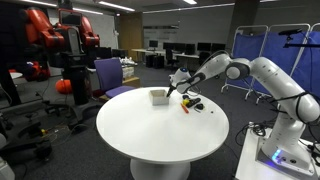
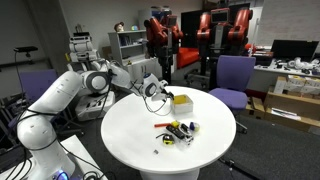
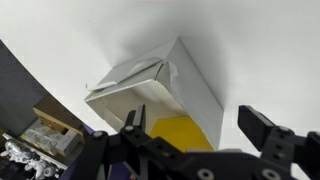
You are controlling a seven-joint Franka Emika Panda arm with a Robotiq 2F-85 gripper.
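A small white open box (image 1: 158, 98) stands near the far side of the round white table. In the wrist view the same box (image 3: 135, 92) fills the middle left, with a yellow item (image 3: 180, 132) inside it, partly hidden by the gripper. My gripper is open, its two fingers (image 3: 262, 130) wide apart and nothing seen held between them. In exterior view 2 the gripper is right beside the box (image 2: 185, 108), at its rim; the exact height above it is hard to tell.
Several small items lie in a cluster on the table near the box, among them an orange-red piece (image 2: 161, 125) and dark pieces (image 2: 178, 132). Much of the white tabletop (image 1: 150, 135) is bare. A purple chair (image 2: 233, 80) stands behind the table.
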